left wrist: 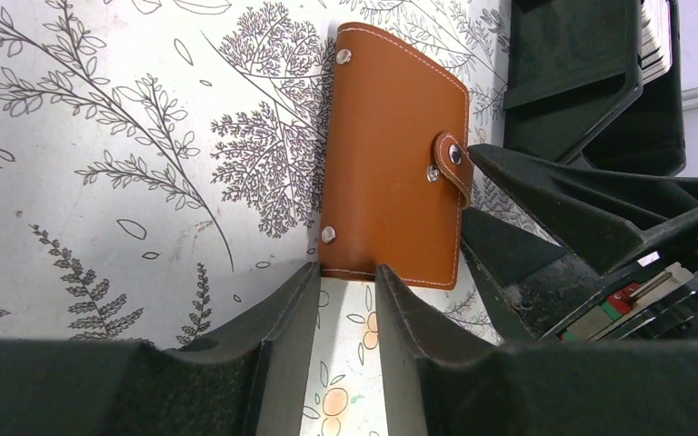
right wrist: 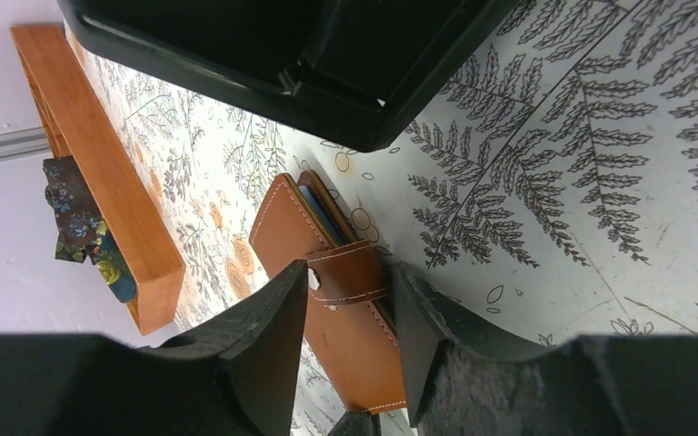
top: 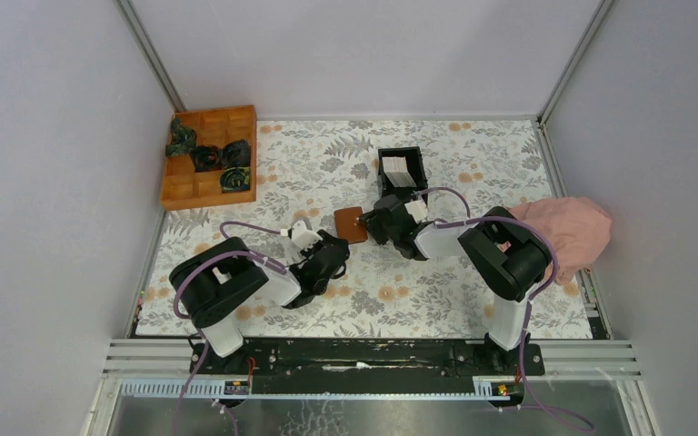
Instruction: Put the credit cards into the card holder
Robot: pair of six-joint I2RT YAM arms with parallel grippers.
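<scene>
A brown leather card holder (top: 350,229) with an unsnapped strap (right wrist: 345,271) lies flat on the floral mat. In the left wrist view, my left gripper is shut on the holder's lower edge. My right gripper is part open at the strap, one finger either side of it. Behind it in the top view stands a black box (top: 423,168) with a stack of white cards (top: 395,173) inside.
A wooden tray (top: 184,189) with dark rolled items sits at the back left. A pink cloth (top: 573,227) lies at the far right.
</scene>
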